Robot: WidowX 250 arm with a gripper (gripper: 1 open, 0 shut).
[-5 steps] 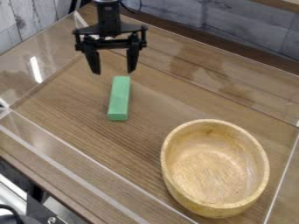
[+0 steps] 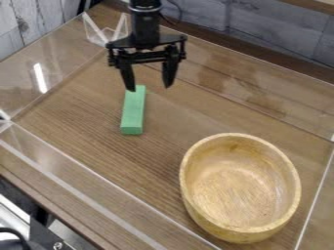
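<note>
My black gripper [image 2: 145, 70] hangs at the upper middle of the camera view, its fingers spread open with nothing seen between them. Just below it a green rectangular block [image 2: 133, 111] lies lengthwise on the wooden table [image 2: 92, 146]. A large round, pale wooden bowl [image 2: 240, 186] sits at the lower right, apart from the block.
The table has free room to the left and right of the block. A raised edge runs along the back right. Clear plastic or hardware stands at the upper left near a corrugated wall [image 2: 26, 29].
My gripper has moved to the right since a second ago. The block and bowl have stayed in place.
</note>
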